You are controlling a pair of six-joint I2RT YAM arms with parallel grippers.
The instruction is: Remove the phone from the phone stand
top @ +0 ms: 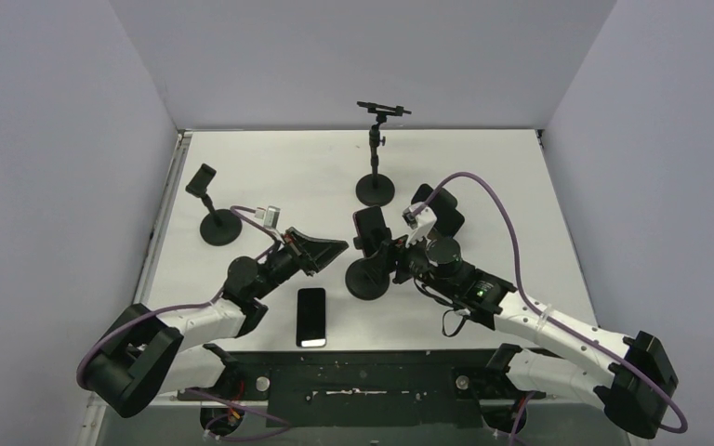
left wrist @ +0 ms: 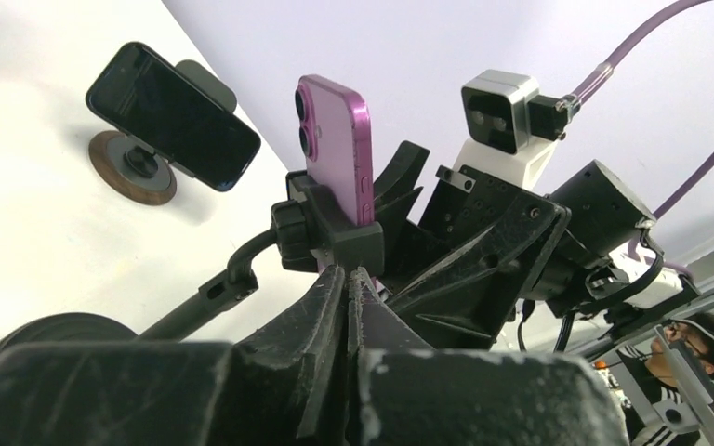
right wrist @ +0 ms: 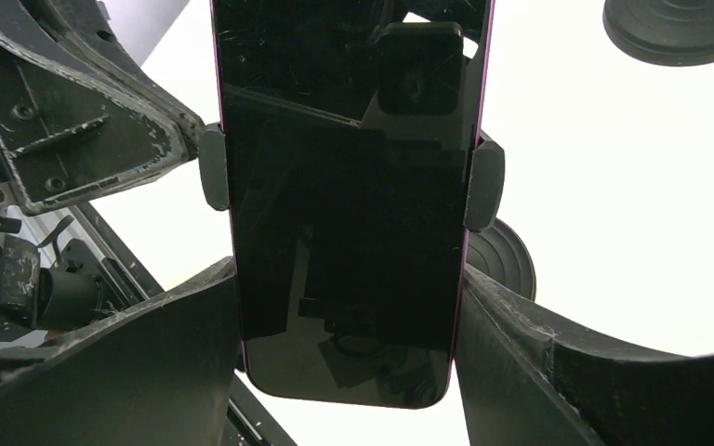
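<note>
A pink-edged phone stands upright in the clamp of the middle stand [top: 366,281]; in the right wrist view its dark screen [right wrist: 349,186] faces me between the clamp's side pads. My right gripper has a finger on each side of the phone's lower edges; whether they press on it is unclear. My left gripper [top: 342,245] is shut with nothing seen between its fingers, a little left of the stand, pointing toward it.
Other phone stands stand at back left [top: 220,228], back middle [top: 375,190] and right [top: 444,214], the right one holding a phone [left wrist: 172,116]. Another phone [top: 311,316] lies at the front. The back right corner of the table is clear.
</note>
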